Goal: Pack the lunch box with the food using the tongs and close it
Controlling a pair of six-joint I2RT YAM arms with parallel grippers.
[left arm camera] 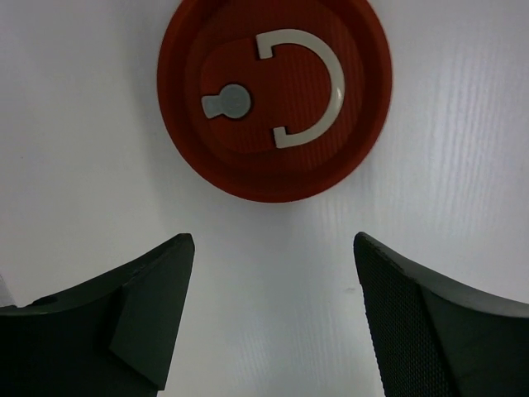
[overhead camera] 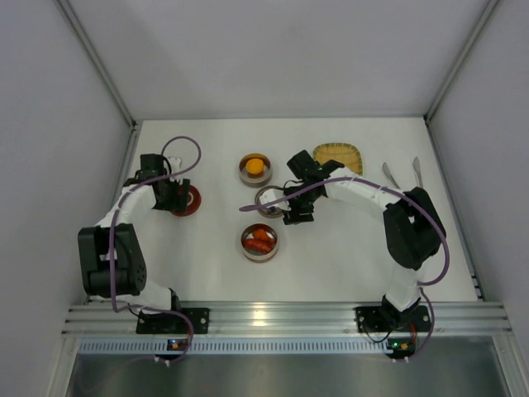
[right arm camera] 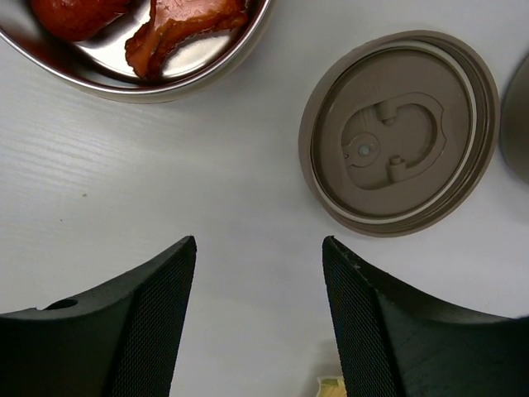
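Note:
A red lid (left arm camera: 231,174) with a white handle lies on the table, just beyond the open fingers of my left gripper. My right gripper is open with nothing between its fingers, over bare table beside a grey-brown lid (right arm camera: 388,198). A steel bowl (overhead camera: 259,255) holding red sausage-like food sits in front of that lid in the top view and at upper left in the right wrist view. A second bowl (overhead camera: 255,179) with yellow food stands behind.
A yellow tray (overhead camera: 337,153) sits at the back right, with knife-like utensils (overhead camera: 417,172) to its right. The front left and front right of the table (overhead camera: 347,273) are largely clear.

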